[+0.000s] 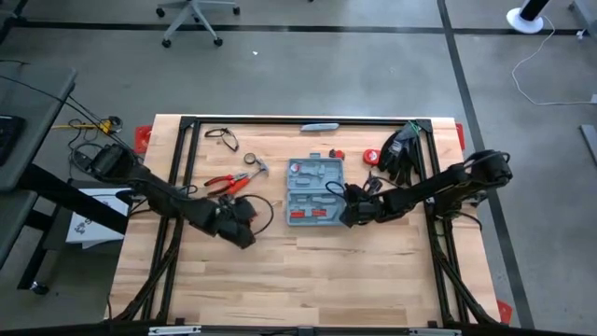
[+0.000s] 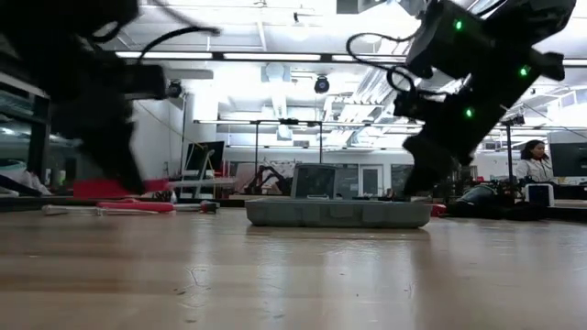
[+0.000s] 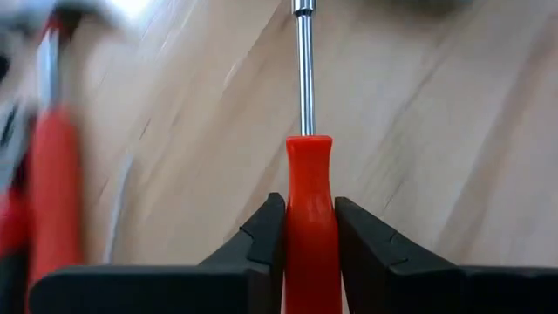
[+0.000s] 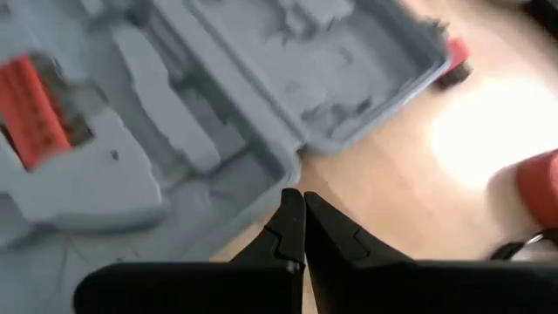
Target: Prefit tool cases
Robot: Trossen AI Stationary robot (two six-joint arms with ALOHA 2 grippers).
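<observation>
In the left wrist view a red-handled screwdriver (image 3: pixel 310 174) with a metal shaft stands between the fingers of my left gripper, which is shut on its handle. The shaft points away toward the top of that view. An open grey tool case (image 1: pixel 315 182) lies at the middle of the bench, its lower half holding red bit holders (image 4: pixel 35 109). My right gripper is shut with nothing between its fingertips, beside the case's edge. From above, the left arm hides the screwdriver.
Red-handled pliers (image 1: pixel 222 181) and a hammer (image 1: pixel 250 175) lie left of the case. A tape measure (image 1: pixel 371 156) and black gloves (image 1: pixel 401 154) sit to its right. Safety glasses (image 1: pixel 224 137) rest at the back left. The front of the bench (image 1: pixel 308 275) is clear.
</observation>
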